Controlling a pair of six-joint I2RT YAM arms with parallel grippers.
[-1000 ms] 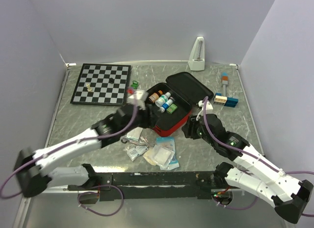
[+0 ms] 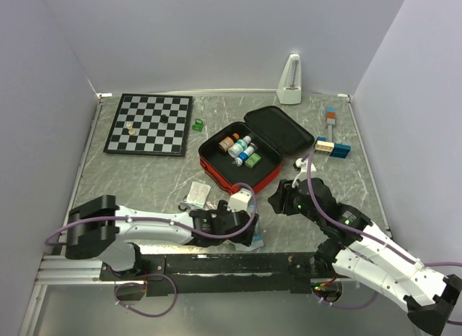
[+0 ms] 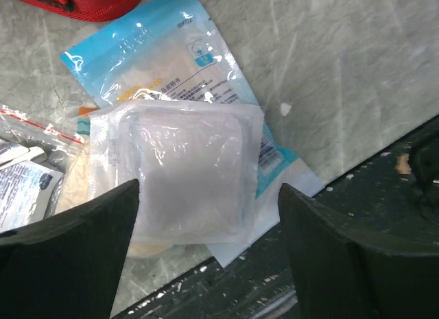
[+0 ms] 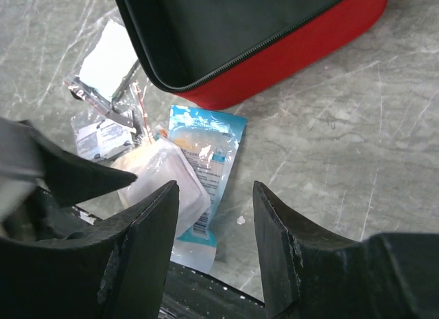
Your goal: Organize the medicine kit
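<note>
The open red and black medicine case (image 2: 260,178) holds several bottles (image 2: 240,147) and a green box (image 2: 253,160). Over a clear white packet (image 3: 188,175) in the left wrist view, my left gripper stands open with its fingers on either side. Whether they touch the packet I cannot tell. Under it lies a blue-and-white pouch (image 3: 154,48), and a beige packet (image 3: 77,175) shows at its left. My right gripper is open and empty, to the right of the case's front corner in the top view.
White packets and a zip bag (image 4: 106,137) lie left of the clear packet. A chessboard (image 2: 149,125), a metronome (image 2: 290,82) and toy blocks (image 2: 333,148) stand farther back. Bare table lies right of the pouch. The dark front edge (image 3: 219,285) is close to the packets.
My left arm has swung from above the case down and toward the front, now over the clear packet. The right arm shifted only slightly, a little toward the front lately.
</note>
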